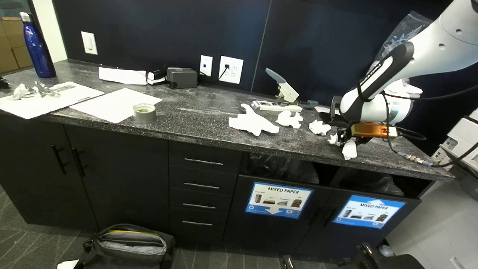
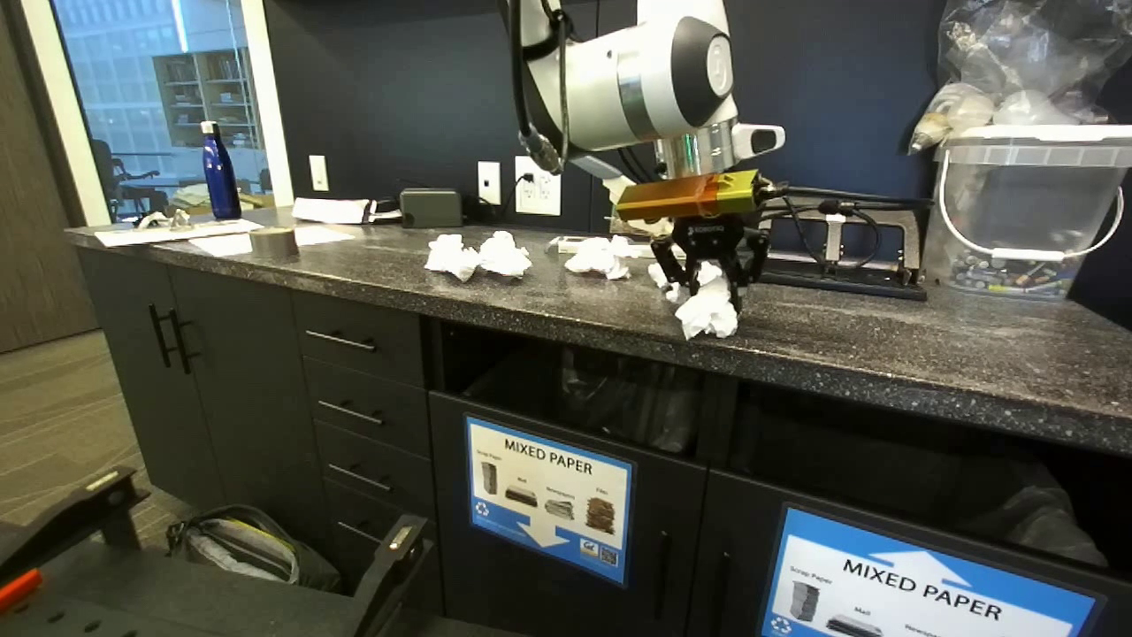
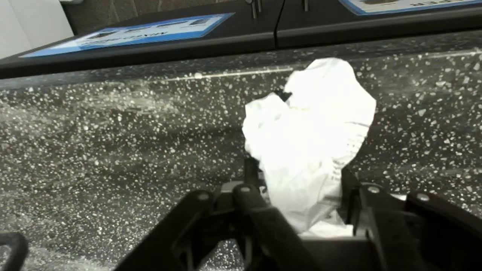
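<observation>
A crumpled white paper ball [image 3: 316, 122] lies near the counter's front edge, between the fingers of my gripper. In the wrist view, a dark finger [image 3: 349, 192] meets the paper's right side, and the other is close at its left. The fingers are part open around it; whether they grip it firmly cannot be told. From the second exterior view, my gripper [image 2: 708, 287] points down over the paper [image 2: 707, 311], which rests at counter height. More crumpled papers, including a large piece [image 1: 253, 120] and a smaller one [image 1: 289, 119], lie to the left in the first exterior view.
Behind the papers is a white stapler-like device [image 1: 278, 106]. A clear bucket [image 2: 1008, 212] and a black hole punch [image 2: 838, 265] occupy the back right. A tape roll [image 1: 144, 114] and flat sheets [image 1: 117, 105] lie farther left. The counter's front edge is close.
</observation>
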